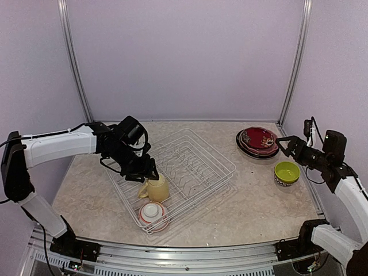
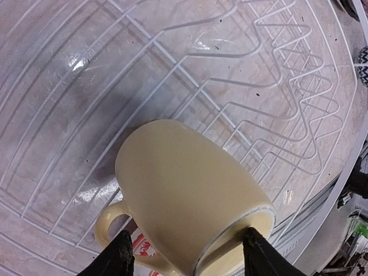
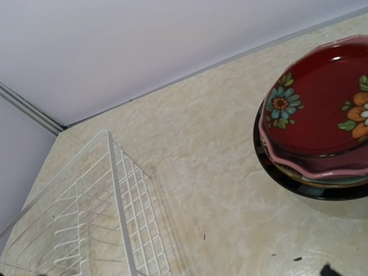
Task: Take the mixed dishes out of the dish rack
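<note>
A cream mug leans tilted in the front left part of the white wire rack, its handle toward the left. Seen from the left wrist, the mug has its rim toward my left gripper. The left fingers are spread apart, the right-hand one overlapping the mug's rim; whether it touches is unclear. White red-rimmed dishes sit in the rack's front corner. My right gripper stands open and empty above the right side, near the stacked plates and the green bowl.
Red, pink and black plates are stacked on the counter, right of the rack. Bare counter stretches between the rack and the stacked plates. Raised wire sides surround the mug.
</note>
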